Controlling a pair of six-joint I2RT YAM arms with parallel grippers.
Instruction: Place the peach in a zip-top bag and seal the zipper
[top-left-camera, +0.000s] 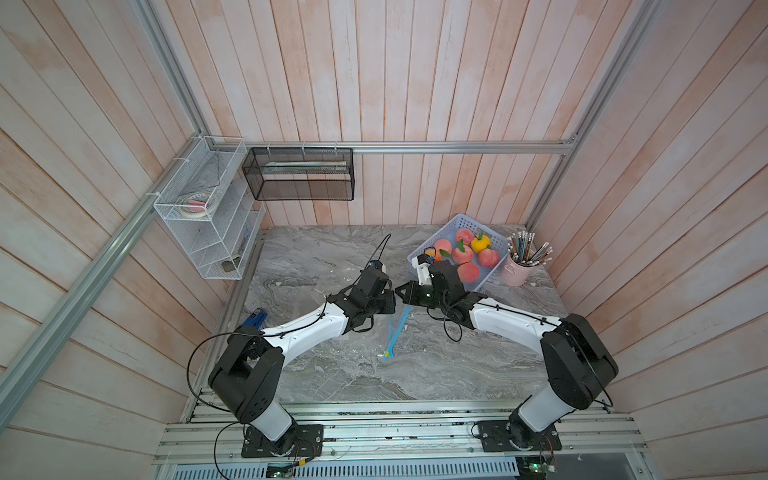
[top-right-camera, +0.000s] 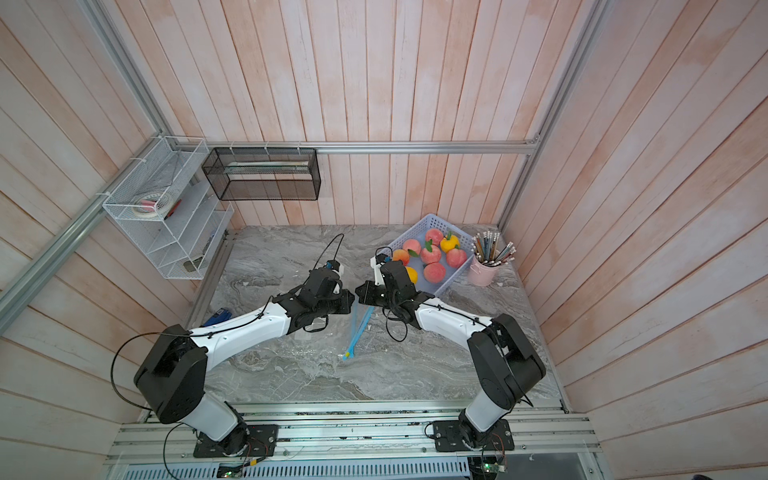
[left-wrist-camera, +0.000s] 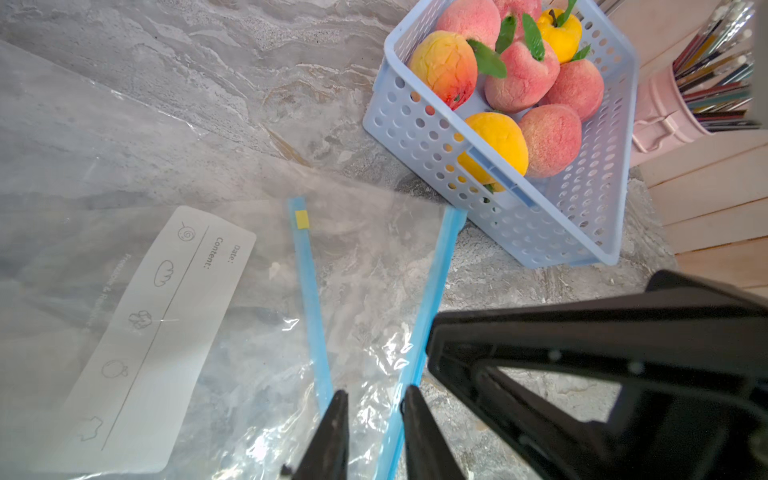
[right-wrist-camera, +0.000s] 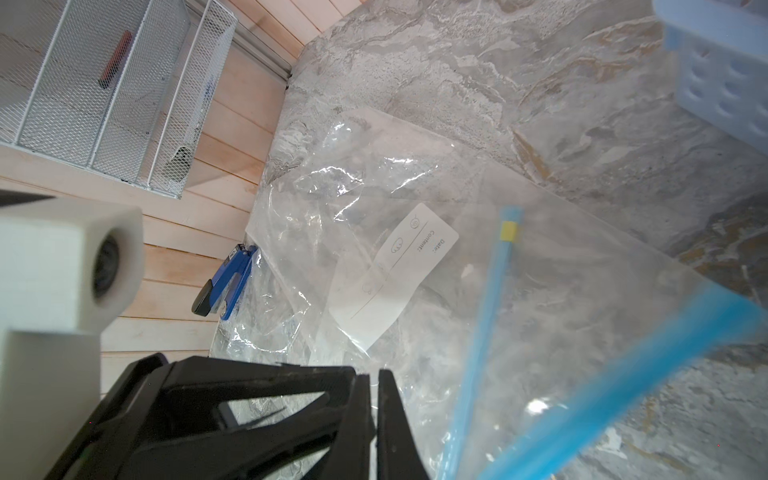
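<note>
A clear zip top bag (right-wrist-camera: 400, 160) with a white label (left-wrist-camera: 160, 336) lies on the marble table, its blue zipper strips (right-wrist-camera: 488, 320) coming together toward the front in the top views. My left gripper is over the strips, part open, its fingertips near the right strip. My right gripper, facing it from the right, is shut, with nothing clearly visible between its fingers. Several peaches (left-wrist-camera: 550, 140) are in a lavender basket (left-wrist-camera: 496, 232) at the back right, mixed with yellow fruit.
A pink pen cup (top-left-camera: 514, 273) stands right of the basket. A blue stapler (right-wrist-camera: 232, 280) lies at the left. White wire shelves (top-left-camera: 200, 224) and a black mesh rack (top-left-camera: 297, 188) hang on the walls. The front right table is clear.
</note>
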